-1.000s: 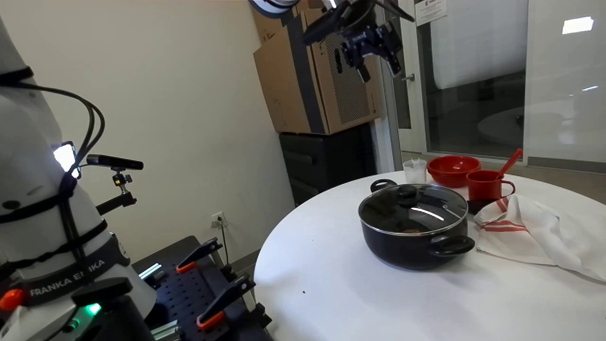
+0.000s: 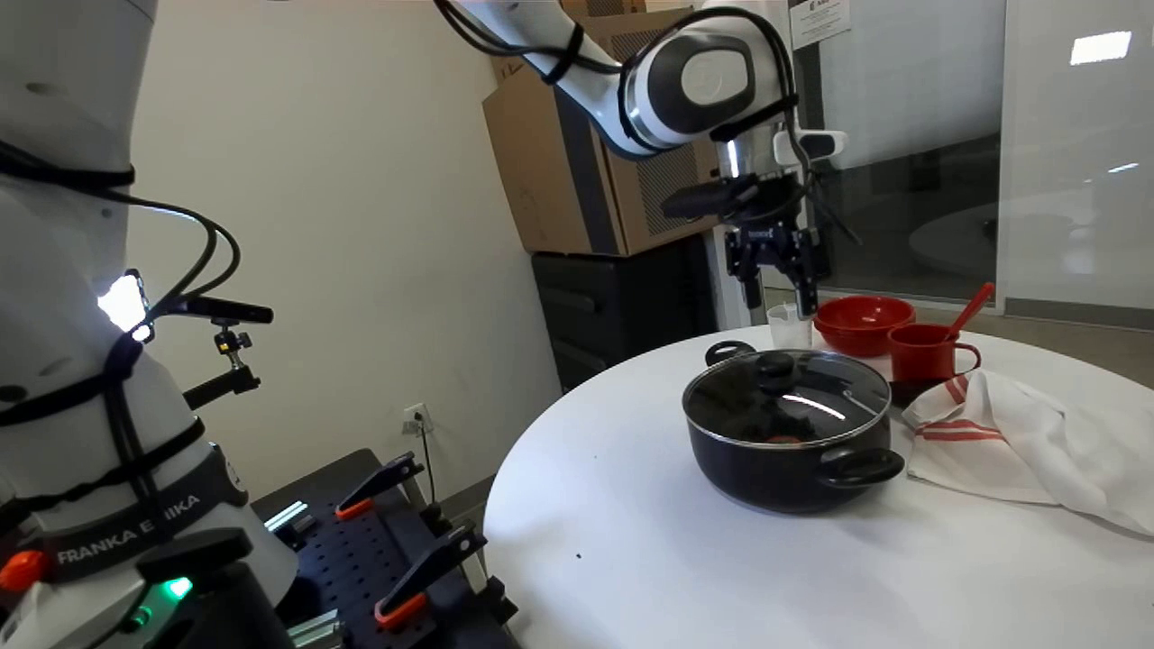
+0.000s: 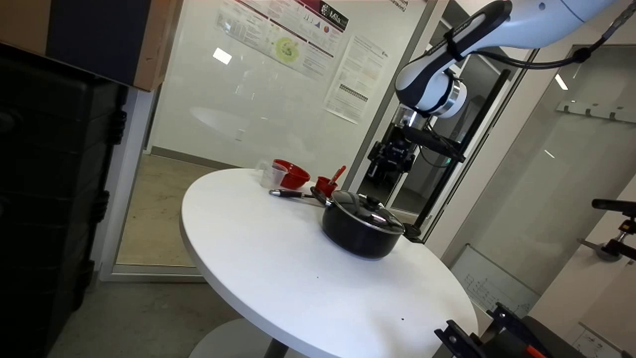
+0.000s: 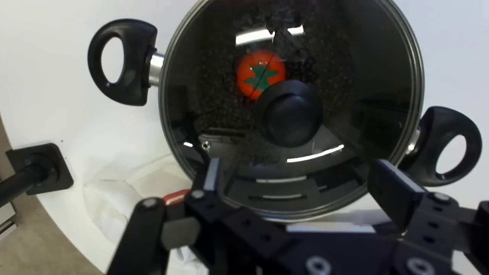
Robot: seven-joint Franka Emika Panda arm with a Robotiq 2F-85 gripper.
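A black pot stands on the white round table, covered by a glass lid with a black knob. Through the glass in the wrist view, a red tomato with a green leaf mark shows inside the pot. My gripper hangs above the pot, apart from it, pointing down. Its fingers are spread wide in the wrist view, with the lid, the pot's handles, the white tabletop and the cloth visible below and beyond them. Nothing is held.
Behind the pot stand a red bowl, a clear cup and a red mug with a red utensil. A white cloth with red stripes lies to the right in exterior view 1. The near left tabletop is clear.
My gripper has come down and to the right in exterior view 1, from in front of the cardboard boxes to above the pot. The pot and other tabletop things have not moved.
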